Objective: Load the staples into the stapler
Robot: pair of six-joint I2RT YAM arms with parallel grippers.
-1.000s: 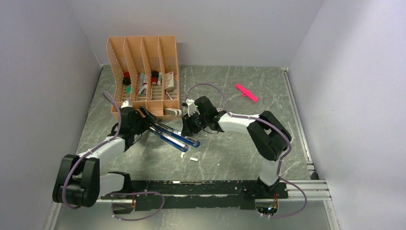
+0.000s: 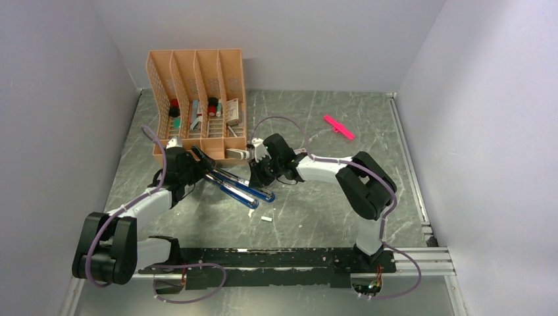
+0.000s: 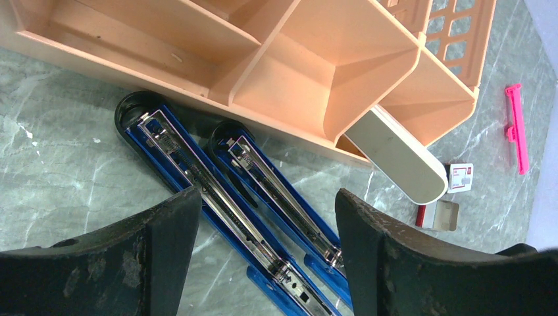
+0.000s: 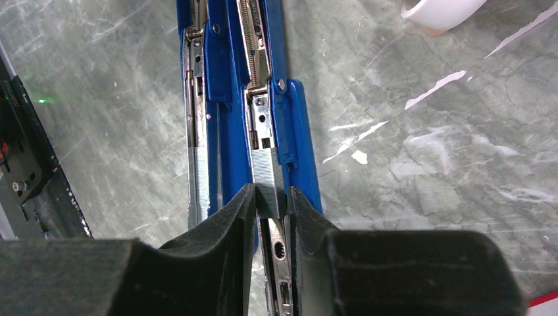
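Observation:
Two blue staplers lie side by side with their tops open, the nearer stapler (image 2: 238,196) and the farther stapler (image 2: 264,195). In the right wrist view, a ribbed silver staple strip (image 4: 264,164) sits in one metal channel. My right gripper straddles that strip with its fingers close on both sides; whether they press on it is unclear. The other channel carries a similar strip (image 4: 200,172). Over the rear ends of both staplers, my left gripper stands open, its fingers wide apart with nothing gripped.
A peach organizer (image 2: 197,146) stands right behind the staplers, with a long pale block (image 3: 398,155) jutting from its front. Small boxes (image 3: 459,178) lie beyond that block. A pink clip (image 2: 339,127) is at the back right; a small white piece (image 2: 266,218) lies in front. The right side is mostly clear.
Over the last second my right arm has shifted slightly left, its gripper staying by the farther stapler. My left arm and the staplers look unchanged.

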